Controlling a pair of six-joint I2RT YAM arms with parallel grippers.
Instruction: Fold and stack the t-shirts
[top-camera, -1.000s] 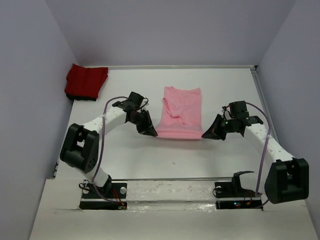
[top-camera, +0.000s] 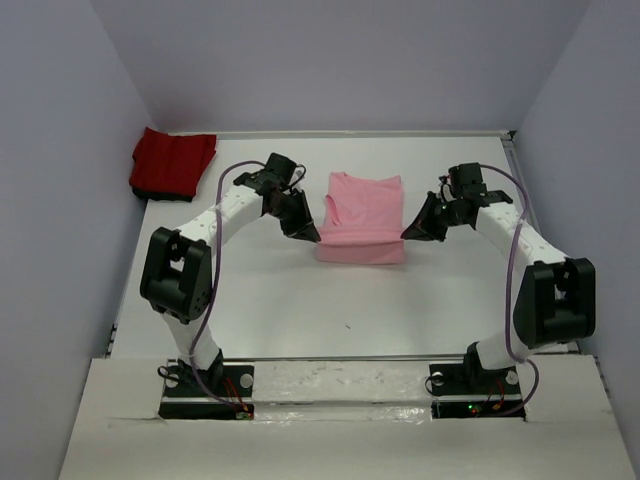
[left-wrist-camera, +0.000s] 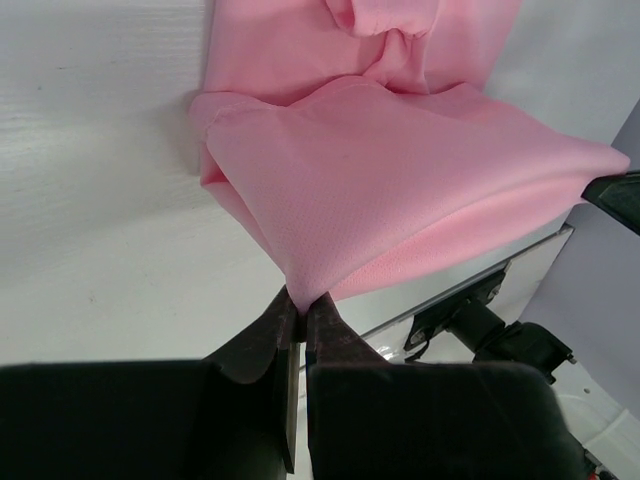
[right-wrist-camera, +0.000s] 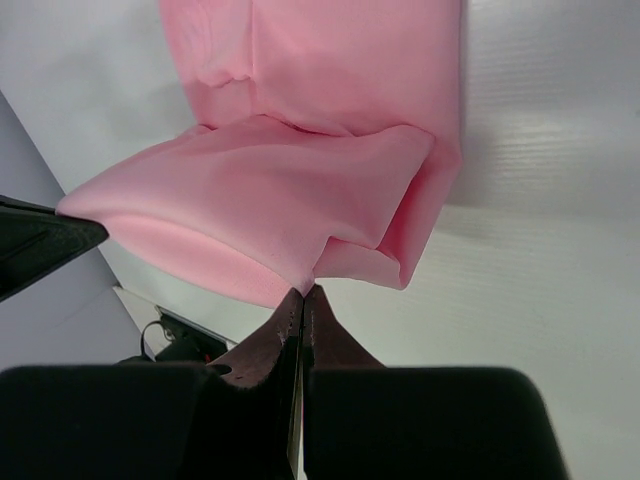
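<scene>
A pink T-shirt (top-camera: 364, 205) lies in the middle of the white table, its lower part lifted and folded over toward the back. My left gripper is shut on the left end of this raised edge, as the left wrist view shows. My right gripper is shut on the other end, the cloth (right-wrist-camera: 240, 210) meeting its fingertips. Between the two grippers the cloth stretches across in a band, with more pink fabric showing beneath it.
A pile of red cloth (top-camera: 172, 160) with a dark lower edge lies at the back left corner. The table (top-camera: 270, 300) is bare around the shirt. Walls bound it at the sides and back.
Both grippers have moved toward the back of the table, carrying the pink cloth's edge over the shirt, so that more of the lower fabric shows in front of it.
</scene>
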